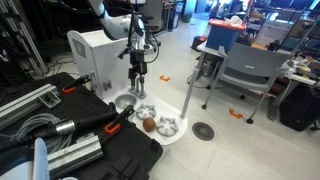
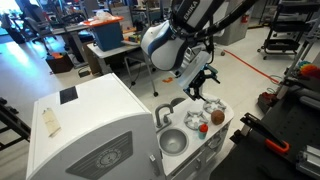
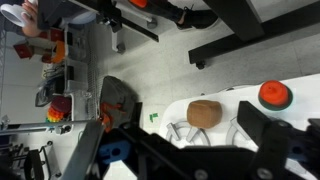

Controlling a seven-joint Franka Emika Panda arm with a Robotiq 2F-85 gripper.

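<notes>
A brown rounded object lies on the white play-kitchen counter; it also shows in the second exterior view and the wrist view. Close to it sits a small red round thing, seen from above in the wrist view. Above the counter, near the grey faucet, my gripper points downward, clear of both objects. Its dark fingers stand wide apart along the bottom of the wrist view, and nothing shows held between them.
Beside the grey burner shapes, a round sink is set into the counter. A white panel rises at its end. Black tables with tools border the near side. A grey chair stands on open floor to the right.
</notes>
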